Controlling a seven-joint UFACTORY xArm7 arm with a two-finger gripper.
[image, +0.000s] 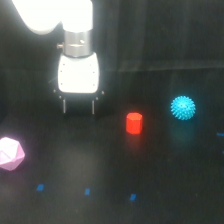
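My gripper (79, 106) hangs in the upper left of the camera view, above the dark surface. Its two thin fingers stand apart with nothing between them, so it is open. A small red cylinder (134, 123) stands to the right of the gripper and slightly lower in the view, apart from it. Farther right and higher is a spiky cyan ball (182, 107). At the left edge lies a pink faceted ball (10, 153), partly cut off by the frame. None of these touches the gripper.
Small blue marks (87, 191) dot the front of the dark surface (150, 165), with another at the right edge. Between the red cylinder and the cyan ball there is free room, and the front is clear of objects.
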